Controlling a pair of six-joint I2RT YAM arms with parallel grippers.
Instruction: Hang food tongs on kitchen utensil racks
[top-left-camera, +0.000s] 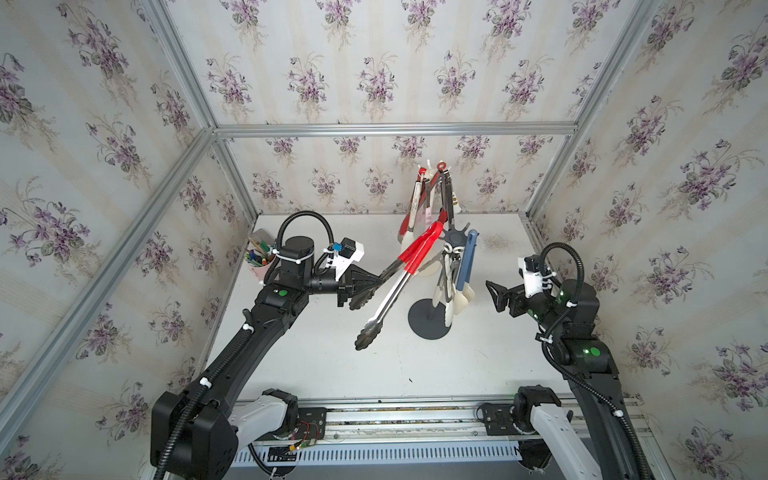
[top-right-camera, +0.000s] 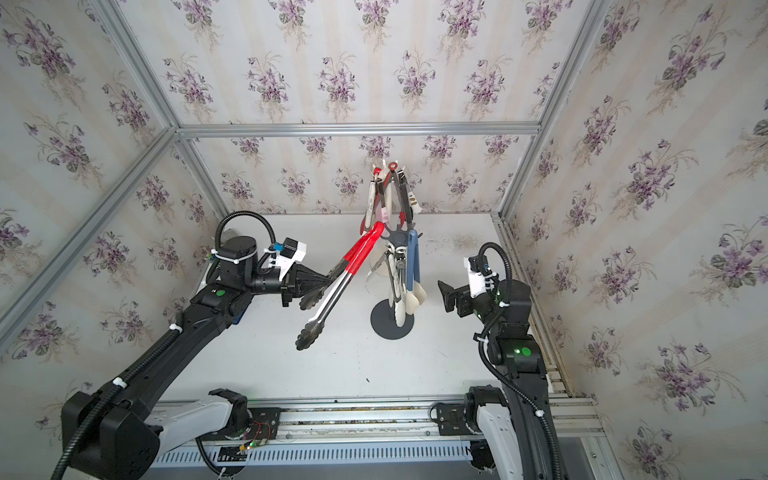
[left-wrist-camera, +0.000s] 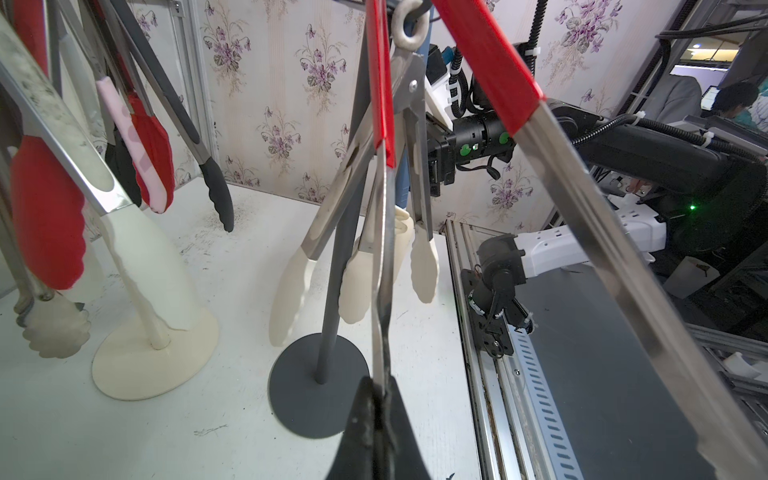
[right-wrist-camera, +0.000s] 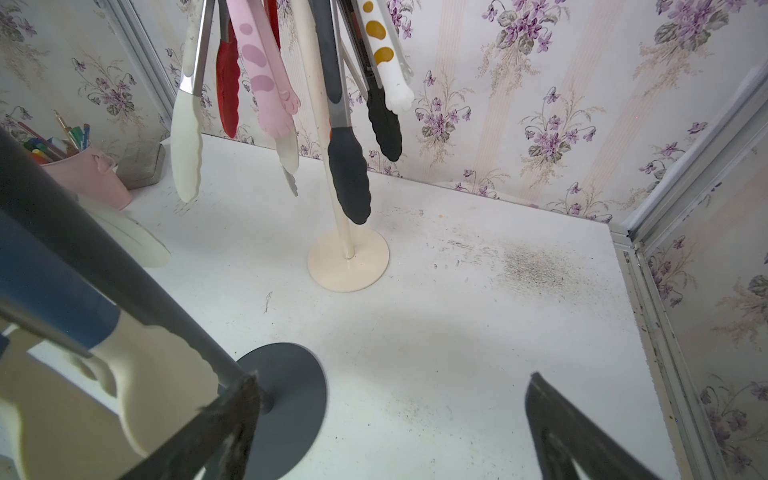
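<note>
Red-handled steel tongs (top-left-camera: 416, 252) slant from the top of the front grey utensil rack (top-right-camera: 392, 324) down toward the front left, dark heads hanging low. My left gripper is shut on one of their steel arms, its body beside the heads in both top views. In the left wrist view the red handles reach up by the rack's hook; whether they rest on it I cannot tell. White and blue-handled tongs (top-right-camera: 412, 264) hang on that rack. My right gripper (top-left-camera: 504, 294) stands open at the right of the rack, nothing between its fingers.
A cream rack (right-wrist-camera: 348, 268) with several tongs stands behind. A pink container (right-wrist-camera: 88, 180) of pens is at the back left. The table (right-wrist-camera: 448, 336) is clear at the right and front. Metal rails run along the table's edges.
</note>
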